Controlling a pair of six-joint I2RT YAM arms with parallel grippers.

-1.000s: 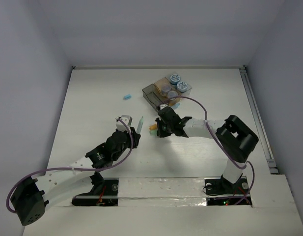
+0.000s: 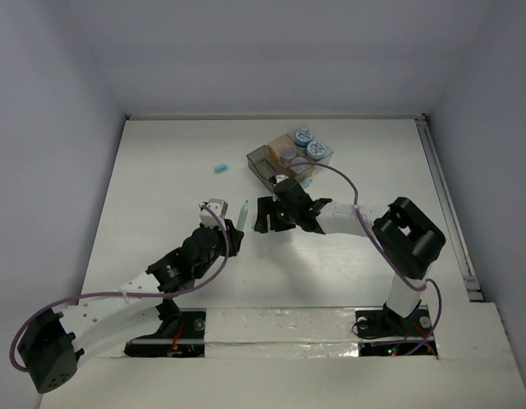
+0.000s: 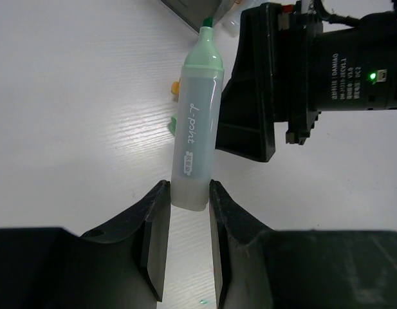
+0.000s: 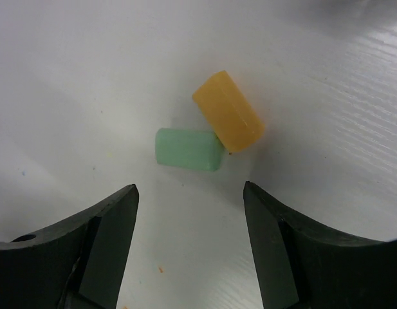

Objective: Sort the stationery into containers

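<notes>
A pale green marker with a dark green tip (image 3: 199,122) stands upright out of my left gripper, its lower end clasped between the two fingers. In the right wrist view a green marker cap (image 4: 188,149) and an orange marker cap (image 4: 228,111) lie touching on the white table. My right gripper is open close by, and nothing is between its fingers; from above it covers both caps. The clear divided container (image 2: 264,167) sits at the back, beyond the right gripper, its near-left compartment looking empty.
Two blue-and-white round lids (image 2: 316,149) and small clear tubs occupy the container's other parts. A blue block (image 2: 221,169) lies left of it. Another blue piece (image 2: 306,182) is at its front edge. The left side of the table is bare.
My right gripper has moved left, over the orange and green caps, and has opened wider. The left arm, holding the marker, has barely moved.
</notes>
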